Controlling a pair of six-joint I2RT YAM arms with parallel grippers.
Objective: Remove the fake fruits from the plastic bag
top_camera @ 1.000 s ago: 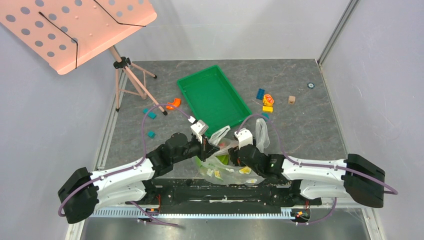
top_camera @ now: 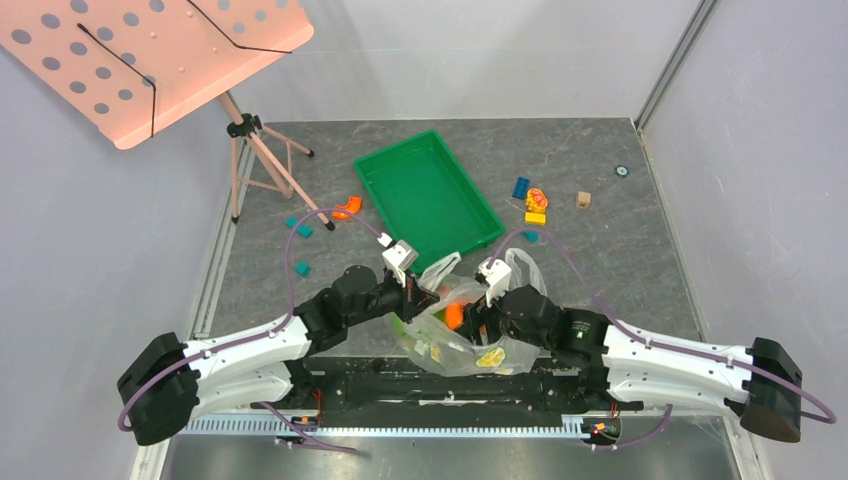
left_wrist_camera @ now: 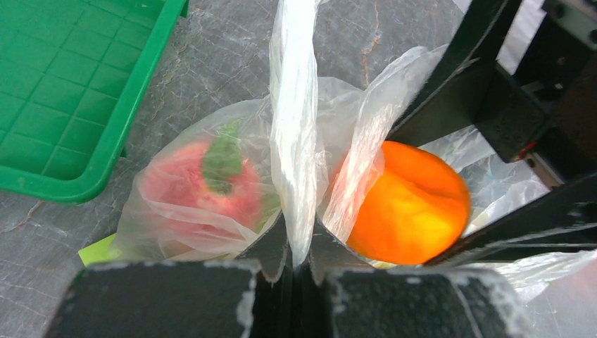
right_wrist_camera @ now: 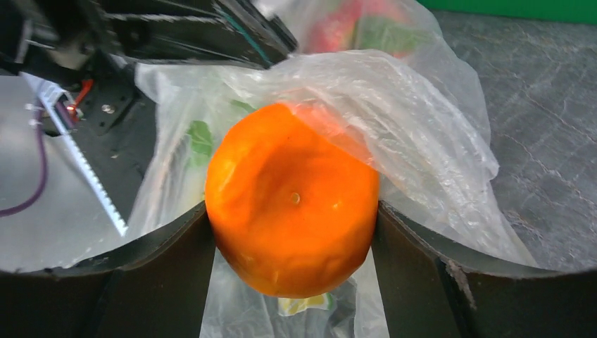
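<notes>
The translucent plastic bag [top_camera: 450,350] lies at the front centre. My left gripper is shut on a white strand of the bag [left_wrist_camera: 292,120]. My right gripper is shut on an orange fake fruit [right_wrist_camera: 288,190], with bag film draped over its upper right side; in the top view it sits at the bag's right half. A red fruit with a green leaf [left_wrist_camera: 176,183] shows through the bag in the left wrist view, left of the strand.
The empty green bin [top_camera: 425,195] stands just behind the bag. Small toys and blocks [top_camera: 536,200] lie to its right, others to its left. A pink stand [top_camera: 275,165] is at the back left. The grey floor at the right is mostly clear.
My right arm has moved to the right, and more of the orange fruit shows in the top view. The bag's right part has shifted with it. My left arm is unchanged.
</notes>
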